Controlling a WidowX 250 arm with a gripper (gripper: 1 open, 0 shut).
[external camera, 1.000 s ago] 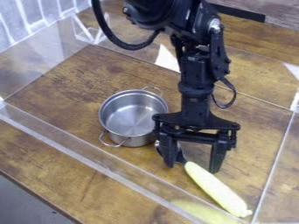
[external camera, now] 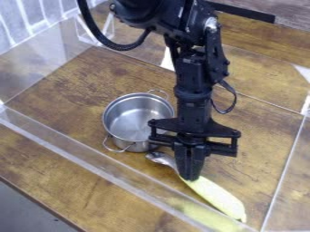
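My black gripper (external camera: 190, 159) is low over the wooden table, shut, just right of a steel pot (external camera: 130, 118) with wire handles. Under and in front of it lies a long pale yellow object (external camera: 218, 198), its upper end hidden by the gripper. A small shiny metal piece (external camera: 160, 158) shows at the gripper's left, beside that upper end. Whether anything thin is between the fingertips is hidden.
Clear plastic walls run round the wooden tabletop (external camera: 67, 77). The left part of the table is open. A white brick wall stands at the upper left.
The gripper has closed from a wide spread. The yellow object has shifted a little up and to the left, and more of the metal piece shows at the left.
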